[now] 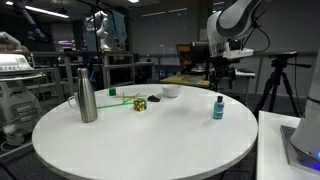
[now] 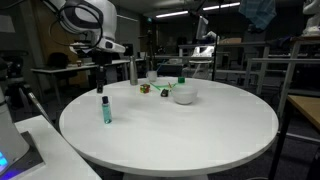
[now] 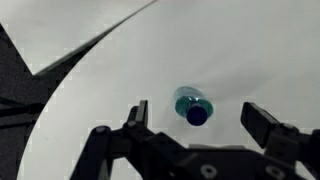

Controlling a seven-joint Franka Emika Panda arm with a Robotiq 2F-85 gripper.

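Observation:
A small teal bottle with a dark cap (image 1: 218, 108) stands upright on the white round table (image 1: 130, 150), near its right side. In the wrist view the same bottle (image 3: 193, 106) appears from above, between and beyond the two fingers, with its dark cap toward me. My gripper is open and nothing is between its pads. In exterior view 2 the gripper (image 2: 98, 80) hangs above and behind the bottle (image 2: 107, 110), apart from it.
A steel flask (image 1: 87, 98) stands at the table's left. Toward the back are a yellow patterned cube (image 1: 140, 104), a dark object (image 1: 154, 99), green sticks (image 1: 120, 102) and a white bowl (image 1: 171, 91). The front and middle of the table are clear.

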